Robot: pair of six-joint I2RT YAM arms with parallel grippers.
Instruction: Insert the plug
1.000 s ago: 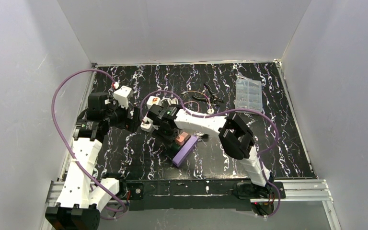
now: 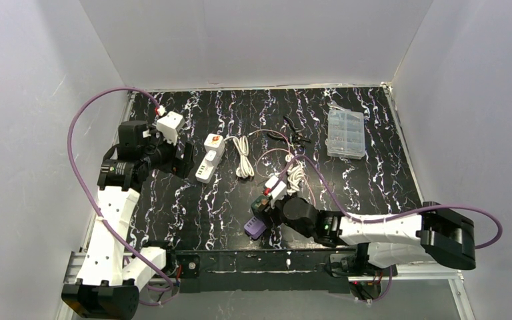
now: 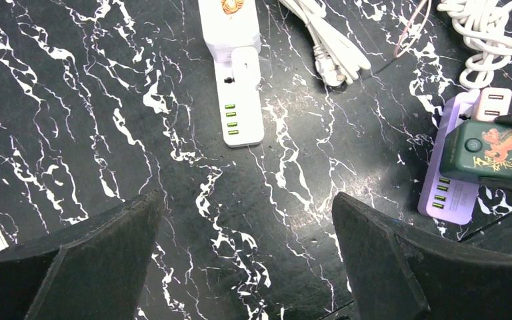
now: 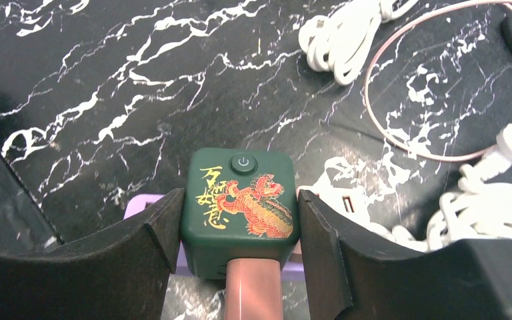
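My right gripper is shut on a green plug block [image 4: 239, 193] with a gold dragon print and a pink part [image 4: 253, 290]. The block sits over the purple power strip [image 3: 448, 203], whose pink end [image 3: 492, 103] shows beside it in the left wrist view. Whether it is seated in a socket I cannot tell. My left gripper [image 2: 183, 160] stands open above the table, left of a white power strip [image 2: 205, 171] that carries a white block on its back end.
Coiled white cables [image 2: 243, 157] lie in the middle, with pliers [image 2: 293, 137] and a thin pink wire behind. A clear organizer box [image 2: 345, 133] is at the back right. The dark table's left and front areas are mostly clear.
My right arm has swung right and toward the front, with its gripper over the purple strip. The left arm has shifted very slightly.
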